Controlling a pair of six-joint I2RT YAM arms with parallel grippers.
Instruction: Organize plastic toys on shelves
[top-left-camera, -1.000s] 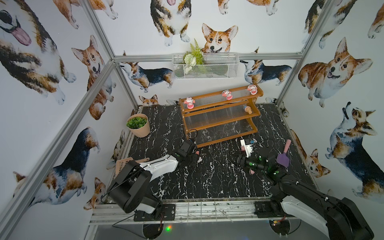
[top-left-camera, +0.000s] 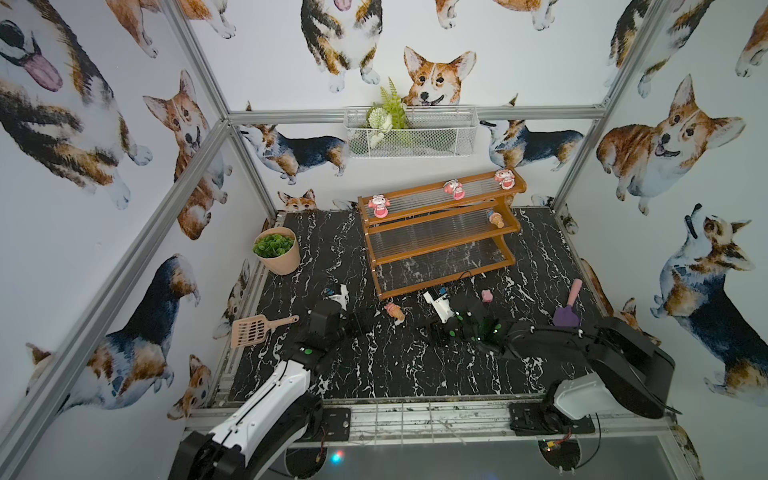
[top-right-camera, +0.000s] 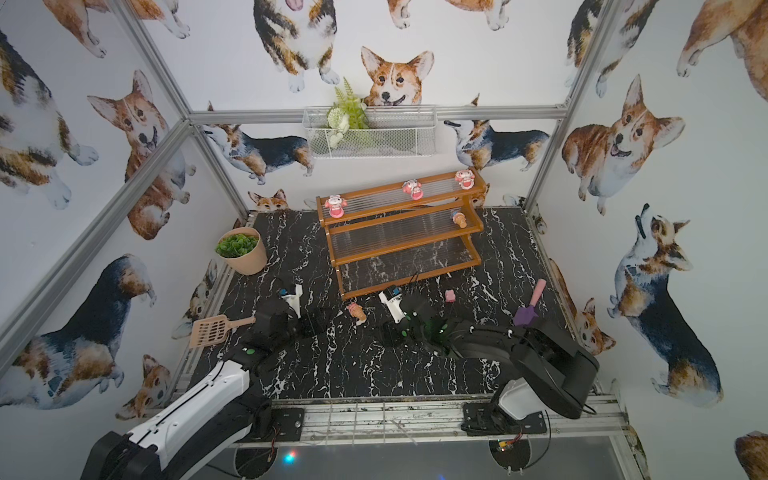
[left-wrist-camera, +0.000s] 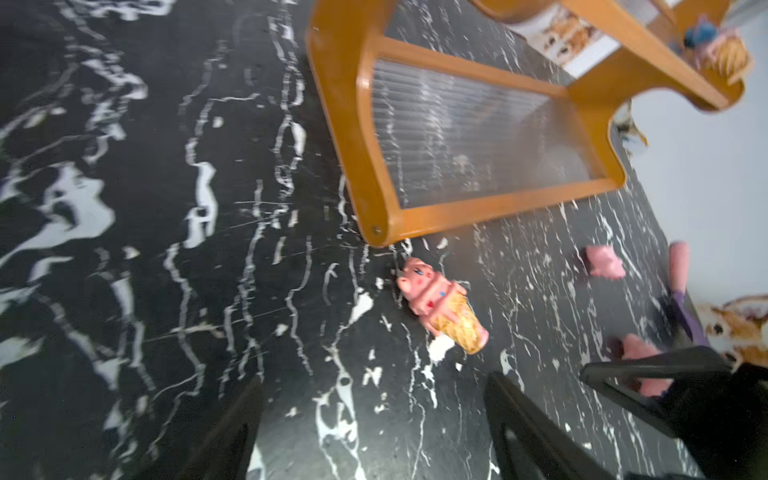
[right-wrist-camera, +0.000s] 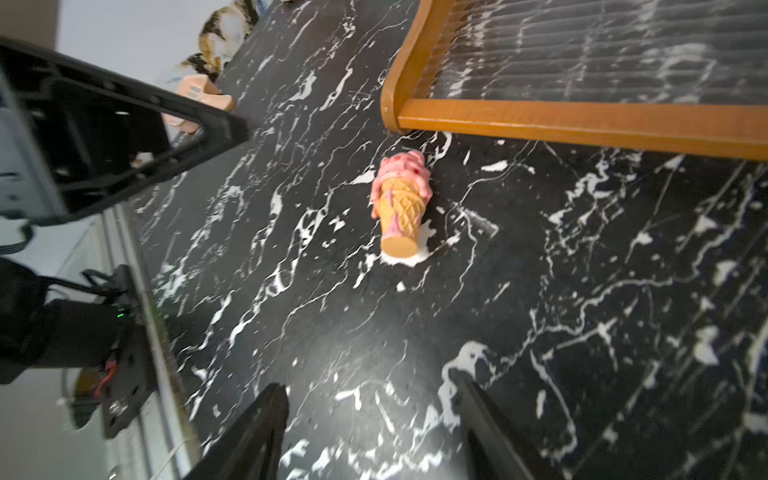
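A pink ice-cream cone toy (top-left-camera: 394, 312) lies on the marble floor before the wooden shelf (top-left-camera: 502, 262); both wrist views show it free, between the two grippers. My left gripper (top-left-camera: 358, 324) is to its left, fingers apart; my right gripper (top-left-camera: 436, 332) is to its right, also open. A small pink toy (top-left-camera: 487, 296) lies to the right, and another pink piece (left-wrist-camera: 644, 384) is partly hidden behind the right gripper in the left wrist view. Three pink-white figures (top-right-camera: 413, 189) stand on the top tier, one cone toy (top-right-camera: 458, 218) on the middle tier.
A potted plant (top-left-camera: 276, 256) stands at the back left, a slotted scoop (top-left-camera: 249, 329) at the left, a purple shovel (top-left-camera: 566, 316) at the right. A wire basket (top-left-camera: 432, 140) hangs on the back wall. The shelf's bottom tier is empty.
My left gripper has drawn back leftward, uncovering the cone toy; my right gripper has moved left toward it, uncovering the small pink toy.
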